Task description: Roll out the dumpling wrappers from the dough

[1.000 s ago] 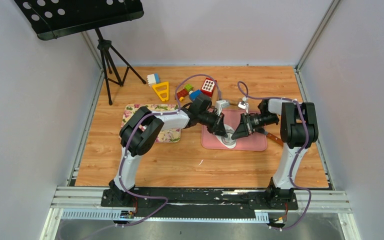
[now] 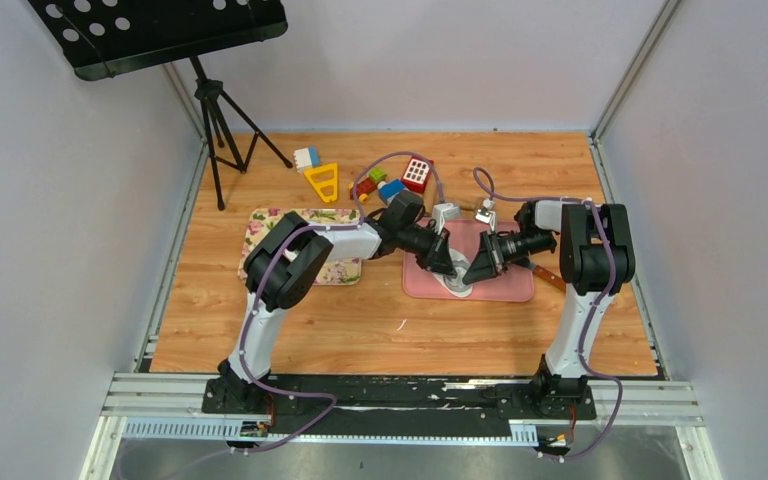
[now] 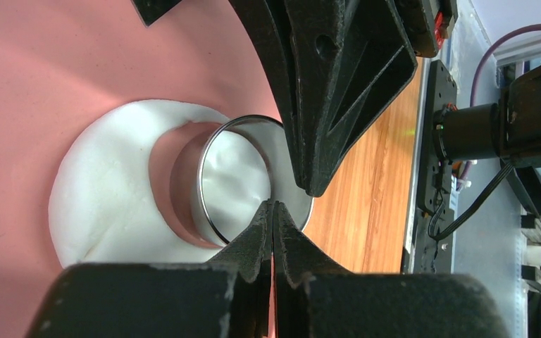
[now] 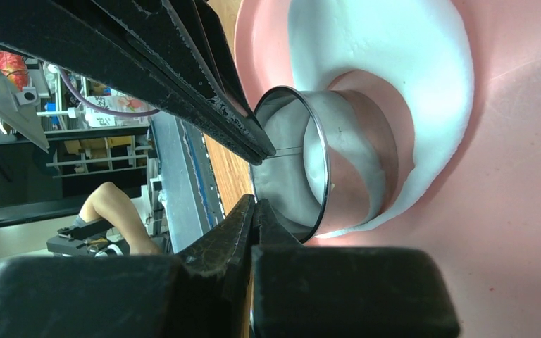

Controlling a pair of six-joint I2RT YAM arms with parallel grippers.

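Observation:
A flattened white dough sheet (image 3: 106, 186) lies on the pink board (image 3: 21, 141). On it stands a metal ring cutter (image 4: 359, 151), with white dough visible inside. My left gripper is shut, its tips at the ring's rim. From the opposite side my right gripper comes to the rim, also shut. In both wrist views the other arm's fingertips reach the ring as well. Whether the thin rim sits between any fingers cannot be told. In the top view, both grippers meet over the dough near the front edge of the board.
A knife with a wooden handle (image 2: 550, 278) lies by the board's right side. The flowered board (image 2: 343, 273) is under the left arm. Toy bricks, including a yellow triangle (image 2: 323, 181), lie behind. Most of the front table is clear.
Both arms have barely shifted; their grippers stay together at the ring over the dough. The dough sheet and the pink board keep their place.

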